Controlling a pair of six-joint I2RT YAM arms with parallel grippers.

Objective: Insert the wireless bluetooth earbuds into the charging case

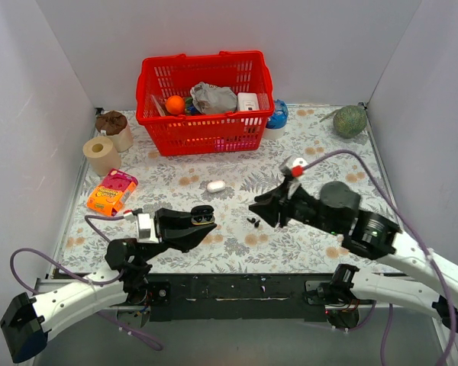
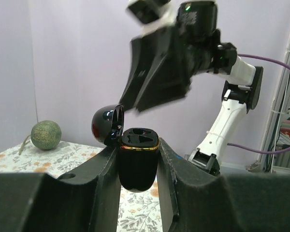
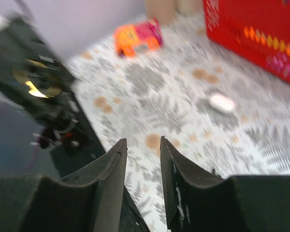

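Observation:
A glossy black charging case [image 2: 139,164], with a gold line round its rim, is gripped by my left gripper [image 1: 201,229], which is shut on it above the table. Its lid [image 2: 108,124] stands swung open, and the top view shows the gold-edged inside. To the right, my right gripper [image 1: 261,207] is open, apart from the case and with nothing between its fingers. Two small black earbuds [image 1: 254,223] lie on the tabletop below and beside the right fingers. In the right wrist view the earbuds are mostly hidden behind a finger.
A white rounded object [image 1: 216,186] lies mid-table. At the back stands a red basket [image 1: 206,137] with several things in it. An orange and pink packet [image 1: 113,192] and paper rolls [image 1: 102,155] are at left, a green melon [image 1: 350,121] at far right. The right half of the table is mostly clear.

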